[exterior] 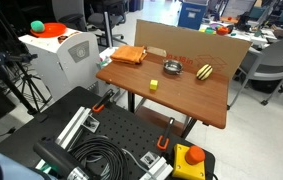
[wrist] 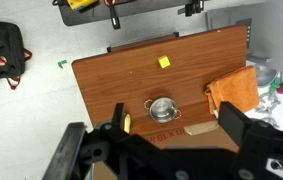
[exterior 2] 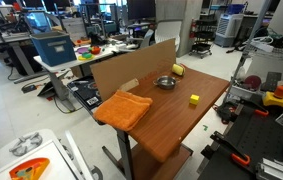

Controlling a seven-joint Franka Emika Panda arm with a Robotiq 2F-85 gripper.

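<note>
On the brown wooden table (exterior: 181, 105) lie a yellow block (exterior: 153, 85), a metal bowl (exterior: 174, 69), a yellow striped object (exterior: 205, 72) and a folded orange cloth (exterior: 130, 53). From above, the wrist view has the yellow block (wrist: 164, 62) near one table edge, the bowl (wrist: 163, 109) towards the cardboard and the cloth (wrist: 235, 89) at the right. My gripper is open, its dark fingers wide apart at the bottom of the wrist view. It hangs well above the table, touching nothing. Neither exterior view clearly shows the gripper.
A cardboard panel (exterior 2: 135, 72) stands upright along the table's far edge. A yellow box with a red emergency button (exterior: 189, 160) sits by the robot's base, near coiled black cables (exterior: 99, 157). Much of the tabletop between the objects is bare.
</note>
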